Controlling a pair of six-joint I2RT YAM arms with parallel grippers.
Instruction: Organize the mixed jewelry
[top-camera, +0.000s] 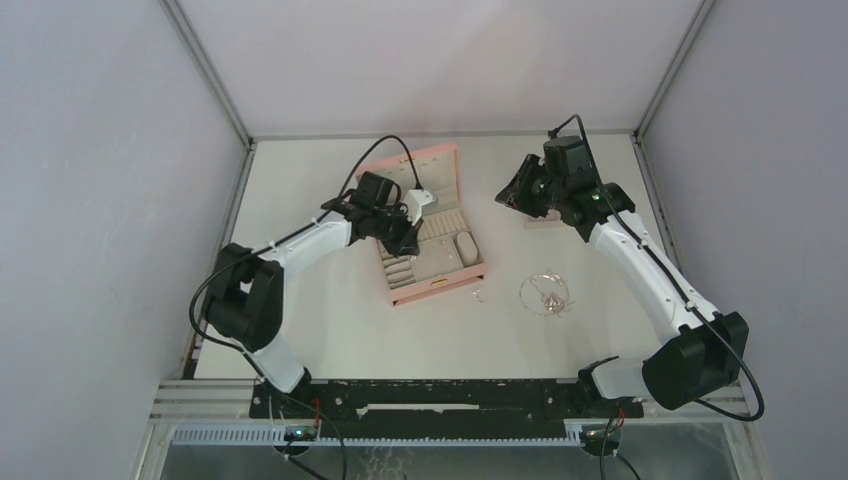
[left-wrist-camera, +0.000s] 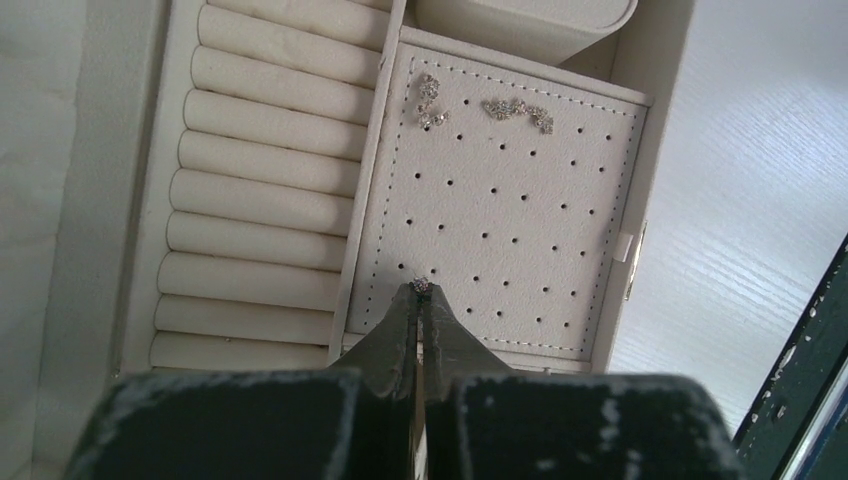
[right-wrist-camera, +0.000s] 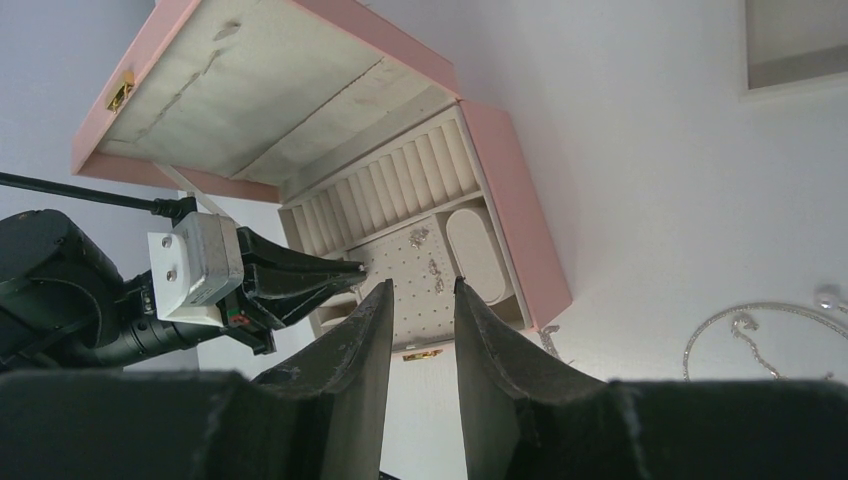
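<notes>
An open pink jewelry box (top-camera: 437, 288) stands left of the table's middle. My left gripper is over its perforated earring panel (left-wrist-camera: 520, 215), shut, with a small sparkling earring (left-wrist-camera: 421, 285) at the fingertips; most of the piece is hidden by the fingers. Two glittering earrings (left-wrist-camera: 428, 100) lie on the panel's far end. Right of the box, my right gripper hangs in the air, its fingers apart and nothing between them. A thin earring (top-camera: 478, 296) lies on the table beside the box, and a tangled necklace (top-camera: 546, 312) lies further right.
Ring rolls (left-wrist-camera: 270, 180) fill one side of the box, and an oval pad (right-wrist-camera: 478, 252) sits in a corner compartment. The raised lid (right-wrist-camera: 290, 70) stands behind. A pale tray (top-camera: 545, 222) is partly under my right arm. The front table is clear.
</notes>
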